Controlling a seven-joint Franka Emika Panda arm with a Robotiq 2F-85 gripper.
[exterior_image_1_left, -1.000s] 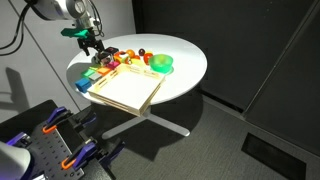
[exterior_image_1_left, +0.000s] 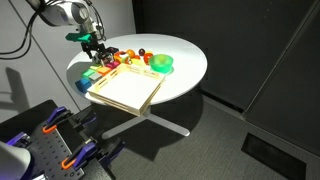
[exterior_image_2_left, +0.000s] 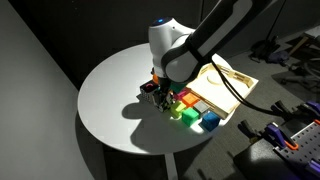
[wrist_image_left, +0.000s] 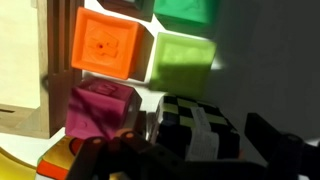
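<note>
My gripper stands open over a black-and-white patterned block (wrist_image_left: 196, 122), with one dark finger on either side of it in the wrist view. Whether the fingers touch the block cannot be told. Right beside this block lie a yellow-green block (wrist_image_left: 182, 64) and a magenta block (wrist_image_left: 98, 106). An orange block (wrist_image_left: 105, 45) and a darker green block (wrist_image_left: 188, 10) sit a little farther off. In exterior view 2 the arm (exterior_image_2_left: 170, 55) reaches down to the cluster of blocks, hiding part of it.
A shallow wooden tray (exterior_image_1_left: 126, 86) borders the blocks. Behind it stands a green bowl (exterior_image_1_left: 160, 63), with several small colourful items nearby. A blue block (exterior_image_2_left: 210, 121) lies at the cluster's edge. Much of the white round table (exterior_image_1_left: 185, 52) is bare.
In exterior view 1 the arm has shifted slightly at the table's left side, staying by the blocks. The tray, bowl and blocks look unmoved.
</note>
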